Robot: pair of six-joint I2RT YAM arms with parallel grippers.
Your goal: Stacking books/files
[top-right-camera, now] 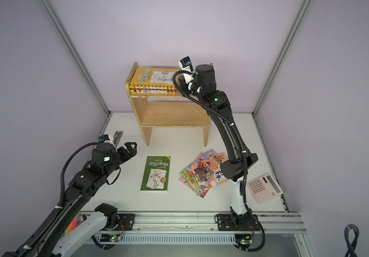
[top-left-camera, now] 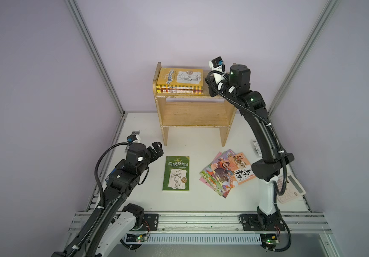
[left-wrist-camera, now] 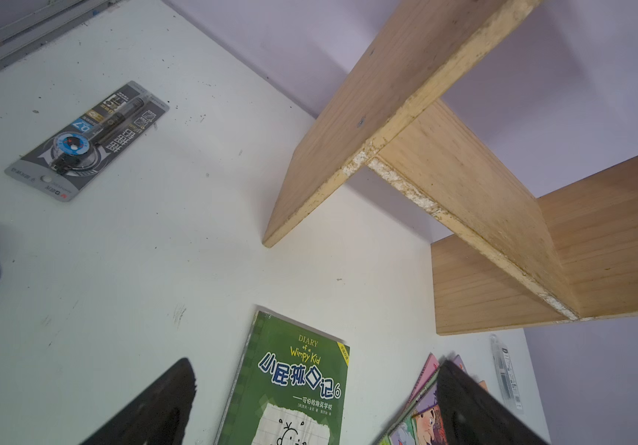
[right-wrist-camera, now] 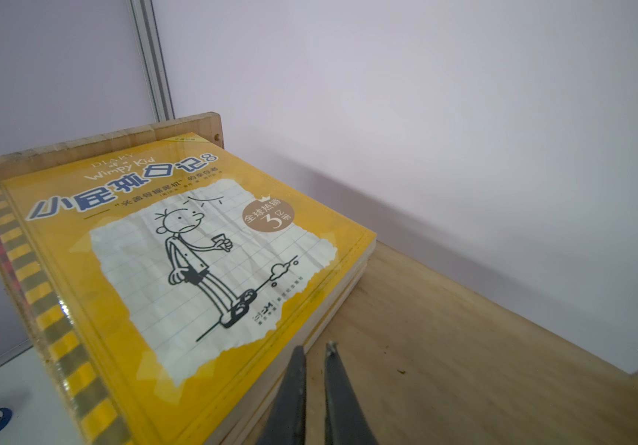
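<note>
A yellow book (right-wrist-camera: 207, 244) lies flat on top of a small stack at the left end of the wooden shelf's upper board (right-wrist-camera: 437, 348). Close beside the stack's right side is my right gripper, its fingertips near each other with a narrow gap and nothing between them. A green book (top-left-camera: 176, 173) lies alone on the white table, below the shelf. My left gripper is open above the table near the green book, its fingers (left-wrist-camera: 159, 408) wide apart and empty.
Several colourful booklets (top-left-camera: 227, 171) overlap at the right of the table. A calculator (top-right-camera: 264, 187) lies at the right edge. A packaged pen (left-wrist-camera: 92, 141) rests left of the shelf. The shelf's lower board (top-left-camera: 195, 114) is bare.
</note>
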